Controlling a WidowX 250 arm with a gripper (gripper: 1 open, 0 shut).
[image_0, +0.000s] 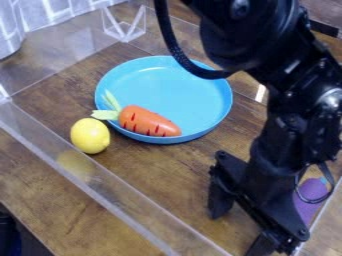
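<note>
My black gripper (247, 220) is low over the wood at the lower right, its fingers open and pointing down. A purple eggplant (310, 196) lies just behind it at the right edge, mostly hidden by the arm; whether anything is between the fingers is hard to see. A blue plate (187, 90) holds an orange toy carrot (147, 124) with pale green leaves. A yellow lemon (90, 135) lies left of the plate.
A clear plastic edge (94, 194) runs diagonally across the lower left. A clear plastic piece stands at the top left. Bare wood shows between the plate and the gripper.
</note>
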